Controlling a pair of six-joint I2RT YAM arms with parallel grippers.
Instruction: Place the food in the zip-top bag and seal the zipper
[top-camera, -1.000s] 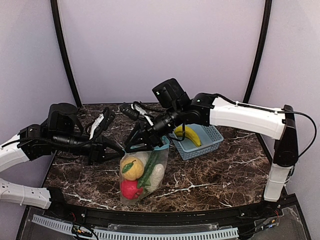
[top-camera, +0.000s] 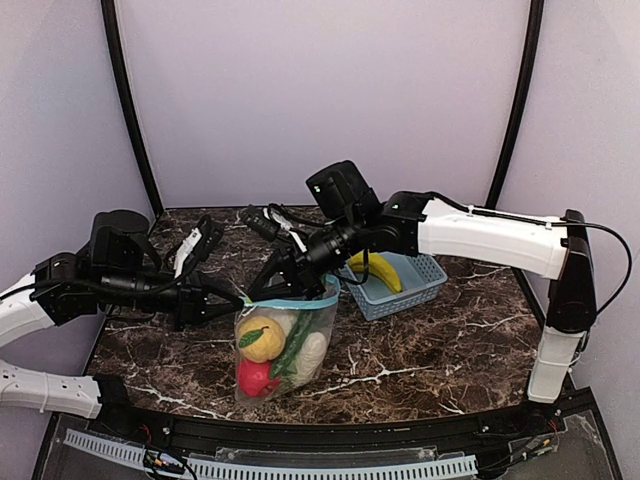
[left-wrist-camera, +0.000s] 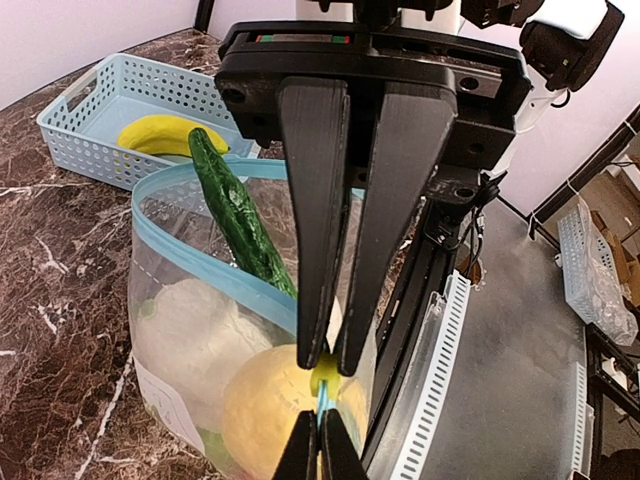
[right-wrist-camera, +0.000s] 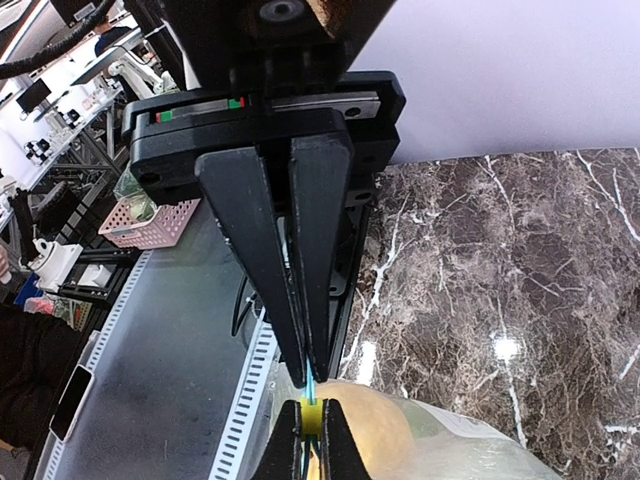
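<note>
The clear zip bag (top-camera: 318, 335) stands with its blue-rimmed mouth open in the left wrist view. Inside are a yellow-orange fruit (top-camera: 261, 340), a red fruit (top-camera: 256, 377), a white item (top-camera: 312, 352) and a cucumber (left-wrist-camera: 238, 212) whose tip rises to the rim. At the near corner of the rim, my left gripper is shut on the end of the blue zip strip (right-wrist-camera: 309, 385). Right beside it, my right gripper is shut on the yellow zip slider (right-wrist-camera: 312, 414). The two grippers' tips nearly meet.
A blue basket (top-camera: 422, 293) holding a banana (top-camera: 382, 271) stands behind the bag to the right. Marble table (top-camera: 440, 360) is bare to the right of the bag. The table's front edge is close below the bag.
The bag and its corner have shifted slightly left along with my left gripper. The yellow slider now shows between the fingertips. My right arm has barely moved.
</note>
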